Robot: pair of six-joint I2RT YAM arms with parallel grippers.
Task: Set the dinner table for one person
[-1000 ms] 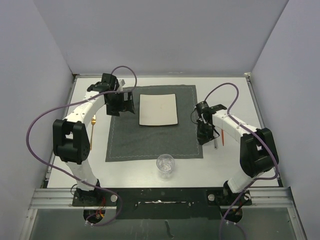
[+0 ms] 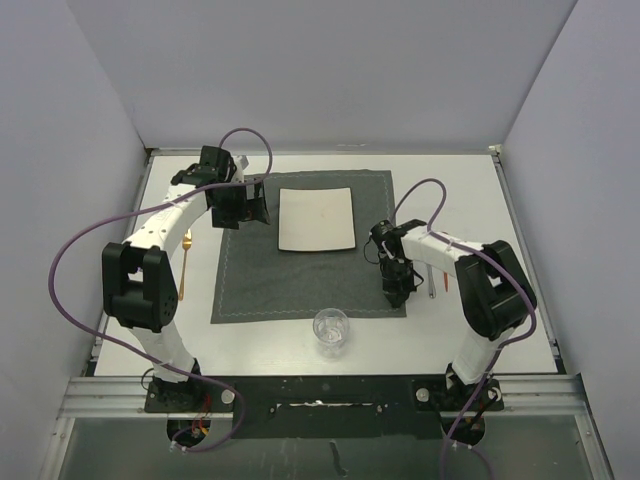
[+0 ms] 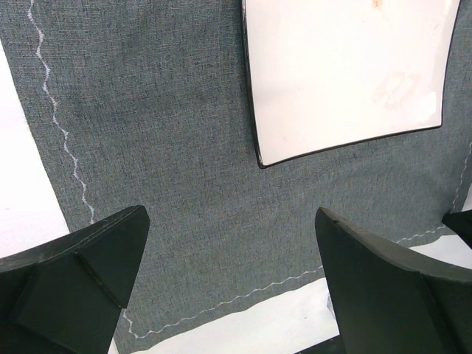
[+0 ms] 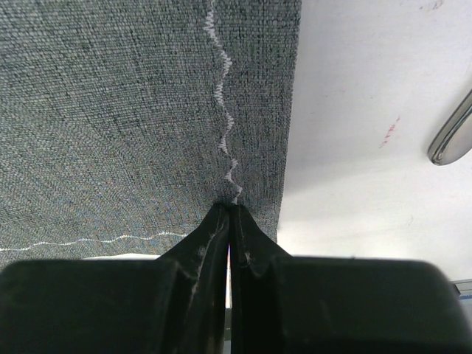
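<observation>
A dark grey placemat [image 2: 300, 285] lies spread on the white table, with a square white plate [image 2: 316, 218] on its upper middle. My right gripper is shut at the mat's lower right corner, its tips down at the white stitching; I cannot tell whether cloth is pinched between them. Over the mat's left part my left gripper hangs open, with only mat below its fingers. A clear glass [image 2: 331, 328] stands at the mat's front edge. One metal utensil handle [image 4: 451, 140] lies right of the mat.
On the left of the table lies a gold-coloured fork [image 2: 184, 262]. An orange-red utensil [image 2: 446, 281] lies at the right, beside the metal one. Bare table [image 2: 470, 200] shows at the back right.
My right gripper has moved left and down onto the mat's corner, staying shut. The left gripper has shifted only slightly, still open. Mat, plate and glass look unmoved.
</observation>
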